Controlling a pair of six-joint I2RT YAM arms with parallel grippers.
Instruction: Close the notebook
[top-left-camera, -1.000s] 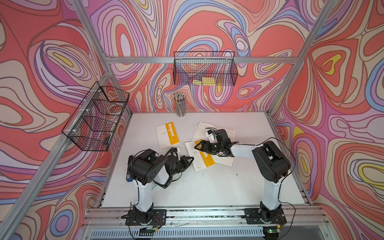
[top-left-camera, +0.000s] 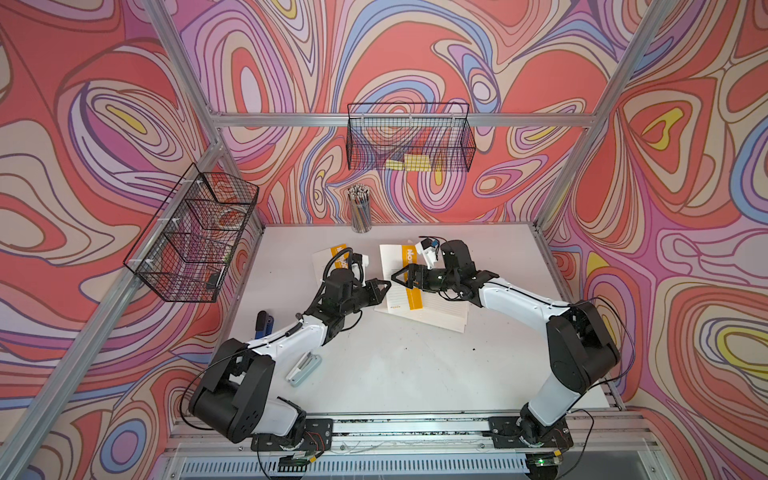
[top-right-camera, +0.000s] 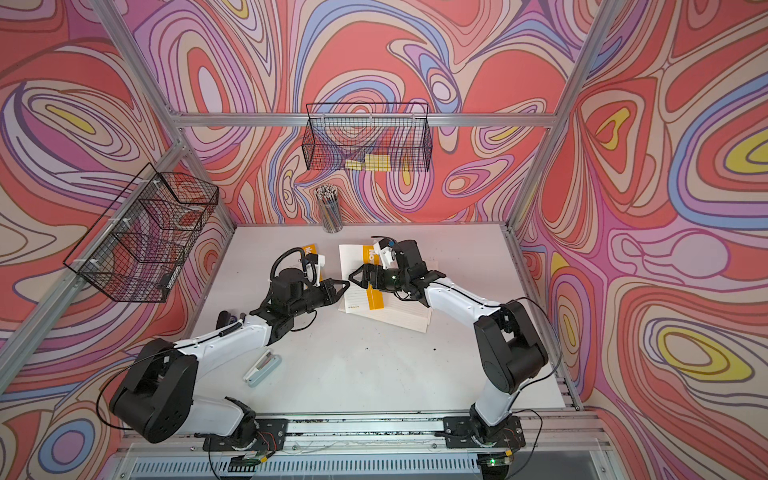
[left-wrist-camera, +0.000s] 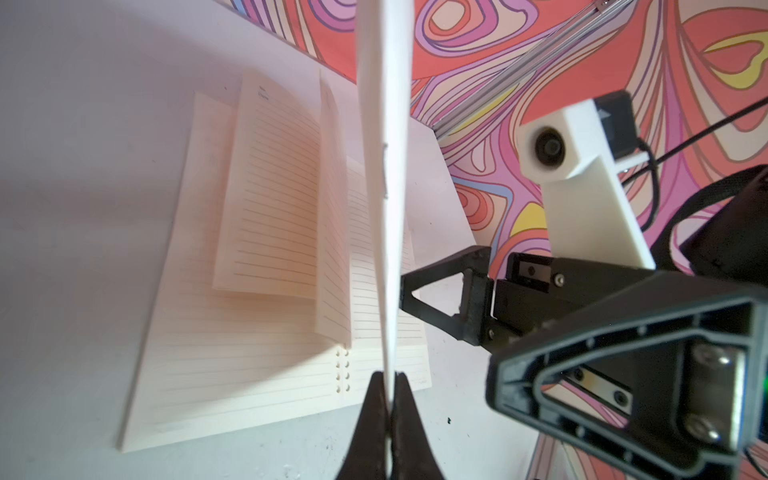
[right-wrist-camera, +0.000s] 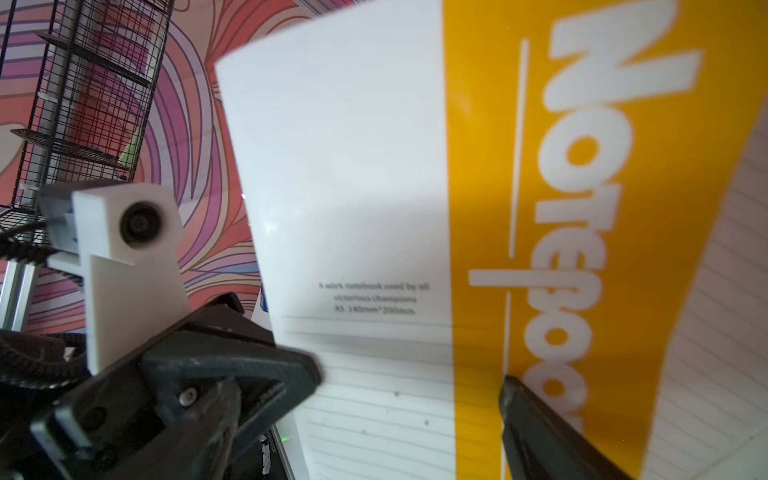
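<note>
My left gripper is shut on the edge of a white notebook with an orange band (right-wrist-camera: 512, 200). In its wrist view that notebook appears edge-on, standing up from the fingertips. Behind it an open lined notebook (left-wrist-camera: 232, 400) lies on the table, with some pages (left-wrist-camera: 332, 216) raised. Whether the two are joined cannot be told. In the top left view, my right gripper (top-left-camera: 400, 278) hovers over the held notebook's right side. Its fingers (right-wrist-camera: 532, 416) stand wide apart in its own wrist view, with the cover beyond them.
Another orange-banded notebook (top-left-camera: 321, 264) lies at back left, partly behind my left arm. A pen holder (top-left-camera: 361, 212) stands at the back edge. Staplers (top-left-camera: 304, 369) lie at left. The front middle table (top-left-camera: 416, 368) is clear.
My left gripper has moved back from the front, taking the orange-banded notebook with it, over the open pages. The notebook has turned more upright. My right gripper has risen.
</note>
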